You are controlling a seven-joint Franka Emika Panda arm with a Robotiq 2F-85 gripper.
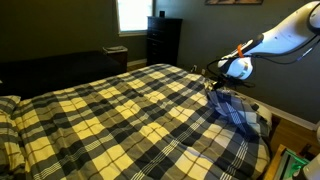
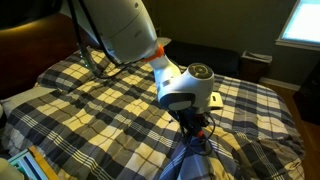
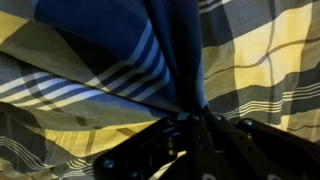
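A plaid blanket [image 1: 120, 115] in dark blue, white and yellow covers the bed. On its right side, a darker blue fold [image 1: 238, 112] rises toward my gripper [image 1: 213, 86]. Exterior view 2 has the gripper [image 2: 200, 132] low over the bed, with the bunched blue cloth [image 2: 190, 160] just below it. Seen from the wrist, gathered dark blue cloth [image 3: 178, 45] narrows down to the fingertips, where the gripper is shut on it. The fingers themselves are dark and partly hidden by the cloth.
Pillows [image 2: 75, 72] lie at one end of the bed. A dark dresser [image 1: 163, 40] and a small side table [image 1: 116, 54] stand beyond it. The wide middle of the bed is clear.
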